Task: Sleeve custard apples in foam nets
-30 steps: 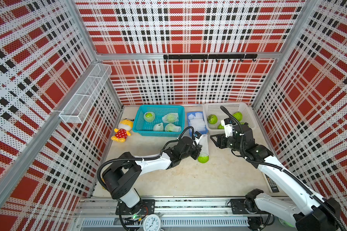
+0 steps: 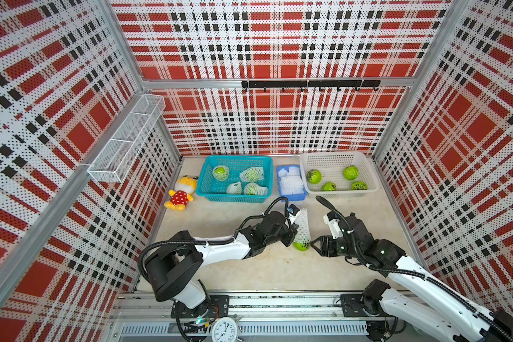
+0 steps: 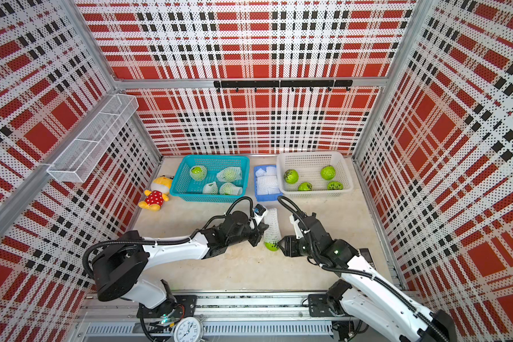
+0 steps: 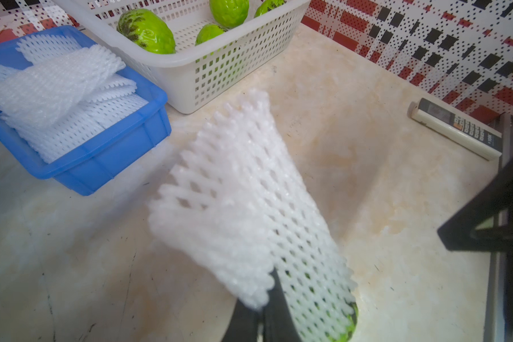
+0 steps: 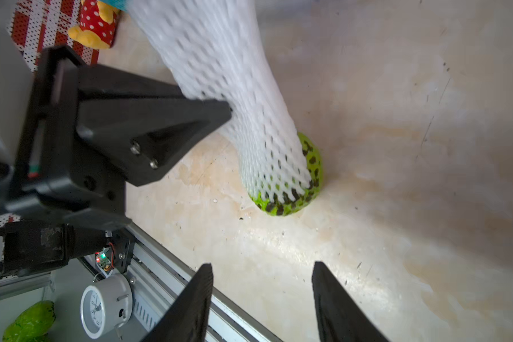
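Note:
My left gripper is shut on a white foam net [image 4: 285,193], pinching its side. The net's lower end covers part of a green, dark-speckled custard apple [image 5: 299,202] low over or on the table; which, I cannot tell. My right gripper stands open beside the apple, nothing between its fingers. A blue box [image 4: 119,156] holds more nets. A white basket [image 2: 367,171] holds several bare apples, and a teal basket [image 2: 205,182] holds several netted ones.
The baskets line the back of the table [image 2: 211,273]. A plush toy [image 2: 179,198] sits at the left, and a remote [image 4: 456,128] lies near the right edge. The front of the table is mostly clear.
My left gripper, with the net and apple, has moved toward the front. My right gripper has come down and forward, closer to the apple's near side.

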